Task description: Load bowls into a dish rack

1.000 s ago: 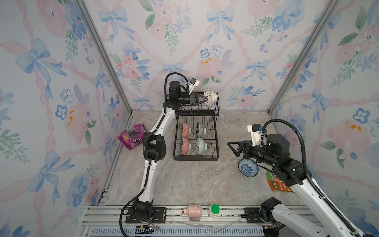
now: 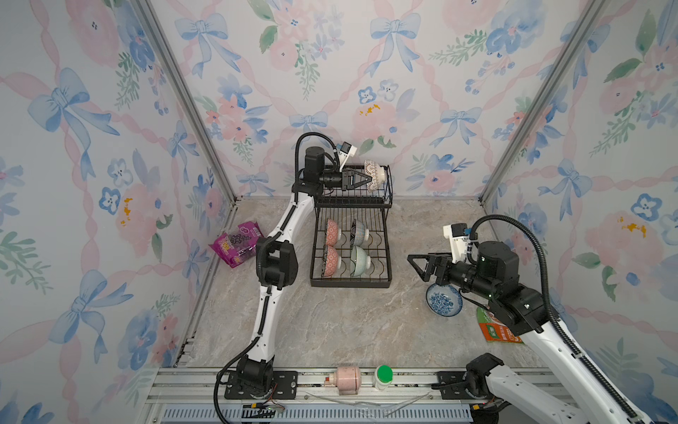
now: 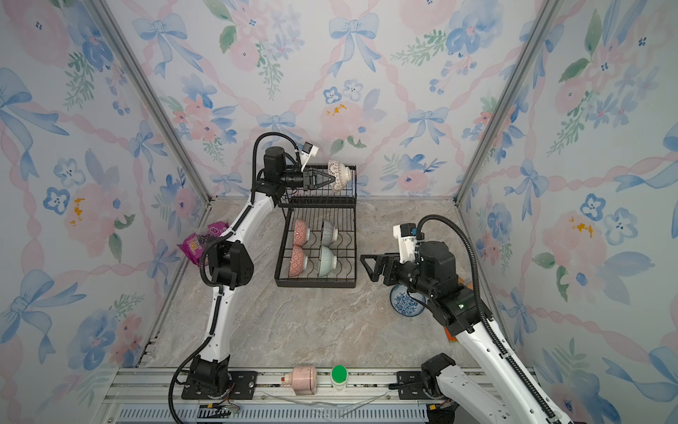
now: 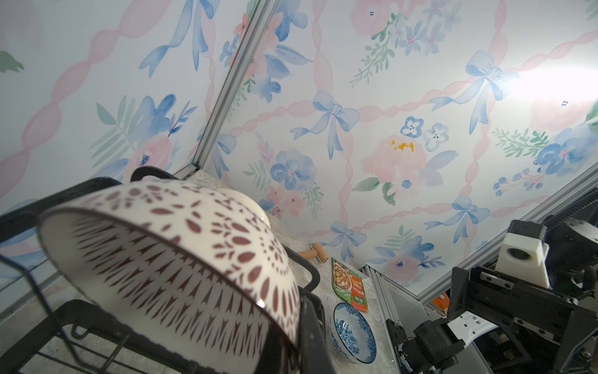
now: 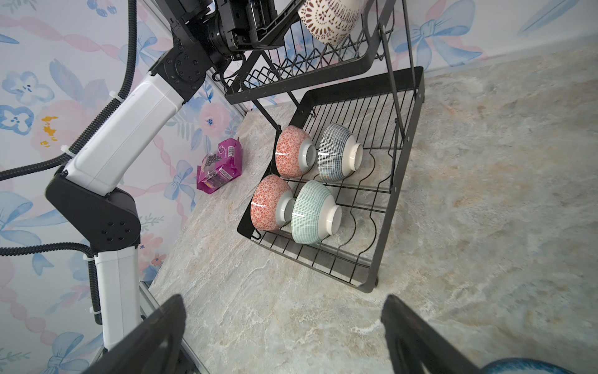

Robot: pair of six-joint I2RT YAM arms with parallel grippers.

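On the rack's upper tier, a white bowl with a dark red pattern (image 2: 374, 176) stands on its side, mouth facing left. My left gripper (image 2: 368, 180) is shut on its rim; in the left wrist view the fingers (image 4: 311, 336) meet the rim at the bottom. The dish rack (image 2: 351, 283) carries two red bowls (image 5: 269, 202), a grey-blue bowl (image 5: 334, 152) and a pale green bowl (image 5: 309, 212), all sideways on the lower tier. A blue-and-white bowl (image 2: 443, 300) rests on the counter below my right gripper (image 2: 416, 268), which is open and empty.
A purple bag (image 2: 237, 243) lies left of the rack. On the right, a green-and-orange packet (image 2: 498, 328) is partly behind the right arm. A pink bottle (image 2: 347, 380) and a green-lidded jar (image 2: 382, 376) stand at the front rail. The counter before the rack is clear.
Over the last second the left gripper and its bowl have sunk very slightly. The right arm has shifted only a hair, and everything else stays put.
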